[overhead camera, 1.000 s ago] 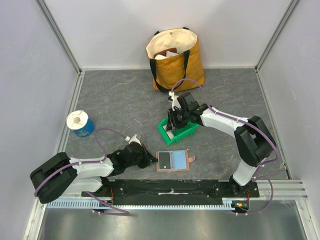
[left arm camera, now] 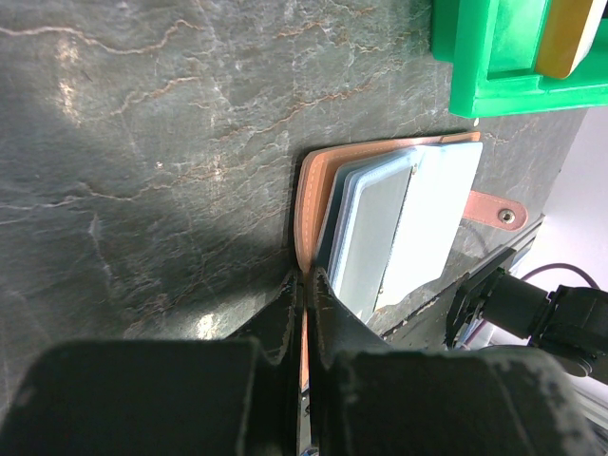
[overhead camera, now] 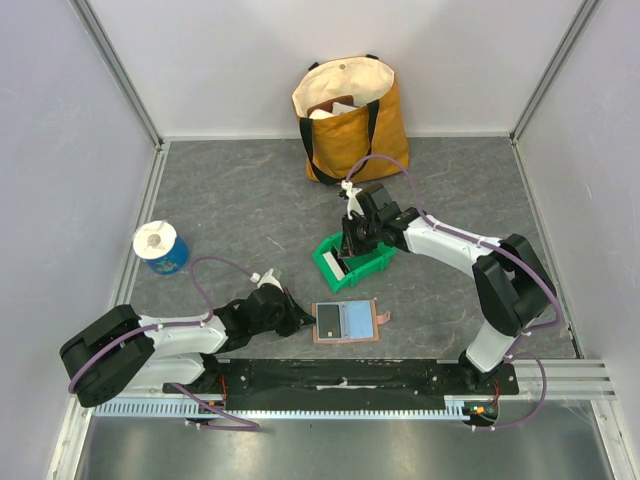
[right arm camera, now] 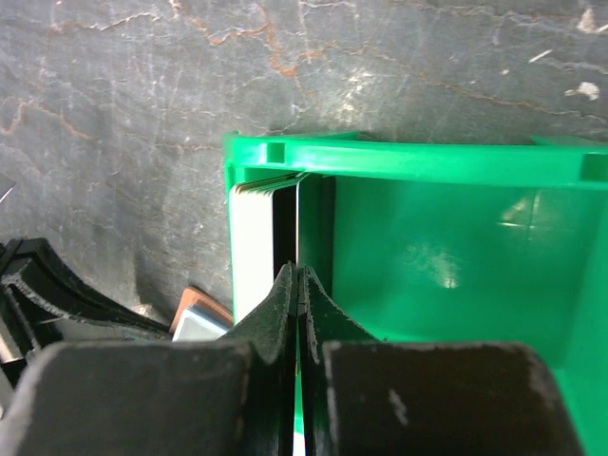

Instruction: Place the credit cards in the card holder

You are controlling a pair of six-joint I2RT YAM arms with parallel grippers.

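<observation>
The open card holder, tan with clear and grey sleeves, lies at the front centre; my left gripper is shut at its left edge, and whether that edge is between the fingertips I cannot tell. Above it sits a green tray. A stack of cards, white and dark at the top, stands along the tray's left wall in the right wrist view. My right gripper is shut over the stack's inner edge, with a thin card's edge between its fingertips.
A yellow tote bag stands at the back, and a blue cylinder with a white top at the left. The grey surface around these is mostly clear.
My right gripper has shifted slightly rightward over the tray, uncovering more of the cards in the top view. The left arm and card holder have not visibly moved.
</observation>
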